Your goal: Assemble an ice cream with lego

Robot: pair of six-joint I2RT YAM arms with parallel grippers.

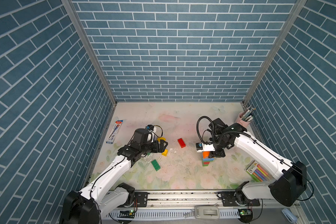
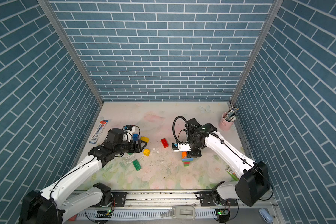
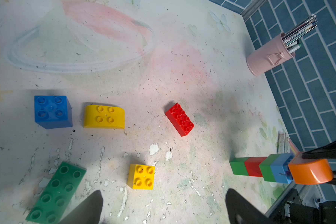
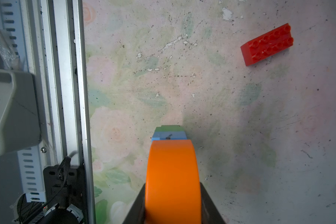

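Observation:
A curved orange brick (image 4: 171, 175) is held by my right gripper, shut on its two sides. It sits at the top of a stack of green, red, green and light blue bricks (image 3: 261, 166), slightly tilted and seemingly touching the blue brick (image 3: 281, 168); whether it is seated on the studs cannot be told. Open and empty, my left gripper hovers over a small yellow brick (image 3: 141, 176). Loose on the table are a blue brick (image 3: 53, 112), a curved yellow brick (image 3: 104, 116), a red brick (image 3: 179, 119) and a green brick (image 3: 56, 194).
At the back right stands a pink cup of pens (image 1: 245, 118). A flat pack (image 1: 114, 131) lies along the left edge, a coloured pack (image 1: 256, 171) along the right. The red brick lies between the other loose bricks and the stack.

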